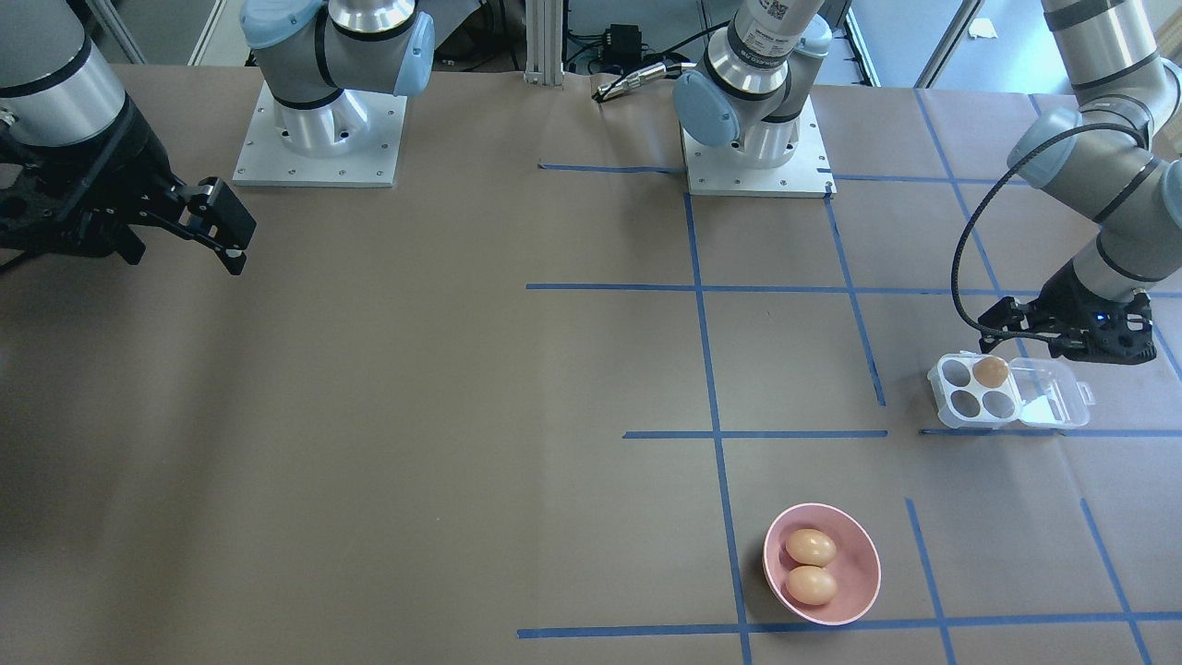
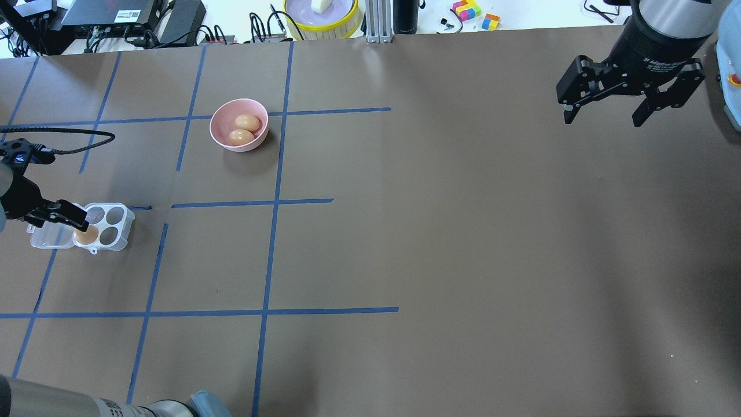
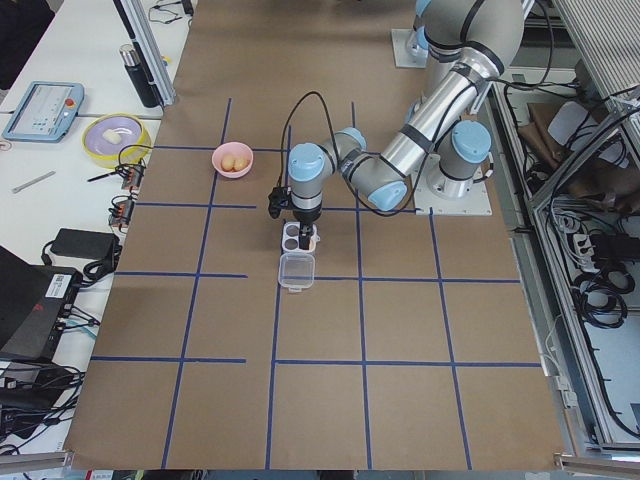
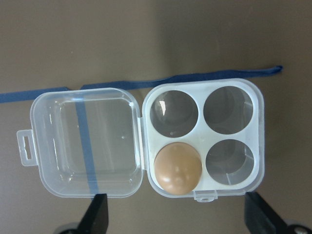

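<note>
A clear plastic egg carton (image 4: 229, 110) lies open on the floor-like table, lid (image 4: 107, 141) to its left in the wrist view, with one brown egg (image 4: 178, 168) in a lower cup and three cups empty. My gripper hangs just above the carton, open, nothing seen between its fingers. A pink bowl (image 1: 781, 521) holding two eggs (image 1: 811, 586) stands apart from the carton, toward the bottom of the front view.
Another arm's black gripper (image 2: 625, 83) is at the top right of the top view. Other arm bases (image 1: 753, 183) stand at the back. The middle of the taped table (image 2: 451, 243) is clear.
</note>
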